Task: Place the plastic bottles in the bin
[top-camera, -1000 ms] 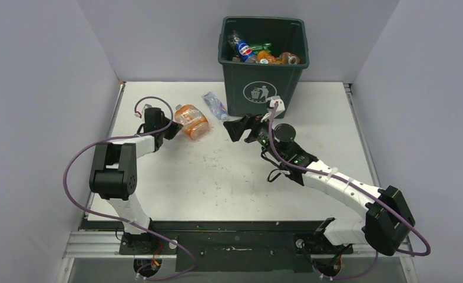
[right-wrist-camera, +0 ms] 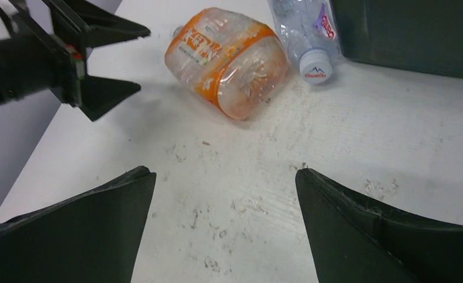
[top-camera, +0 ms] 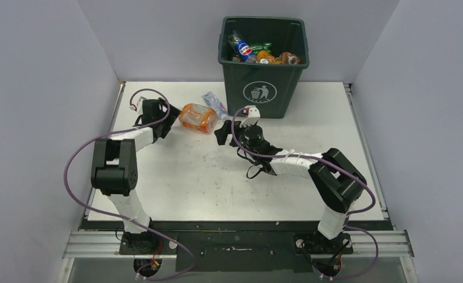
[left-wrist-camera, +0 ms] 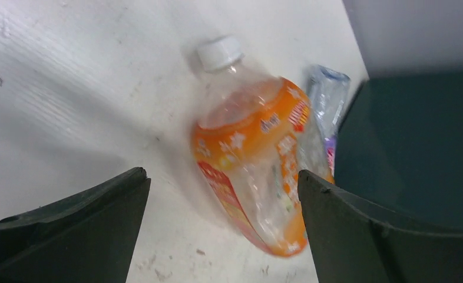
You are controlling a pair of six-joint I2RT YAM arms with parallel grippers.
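A large clear bottle with an orange label (top-camera: 198,118) lies on its side on the table, its white cap turned toward the left arm. Touching or close to its far side is a smaller clear bottle (top-camera: 215,105), whose white cap shows in the right wrist view. My left gripper (top-camera: 173,118) is open at the big bottle's cap end, with nothing held. From the lower right my right gripper (top-camera: 222,133) reaches near the bottle's base, open and empty. Behind them the dark green bin (top-camera: 232,88) stands at the table's back.
Inside the bin several items are visible, among them a blue-labelled bottle (top-camera: 244,49). Bare white table (top-camera: 205,183) stretches in front of the bottles and to the right of the bin. Grey walls close in the sides and back.
The orange-labelled bottle turned and shifted right, toward the small bottle. The left gripper has moved to the cap end. The right gripper has moved left and slightly nearer the bottle.
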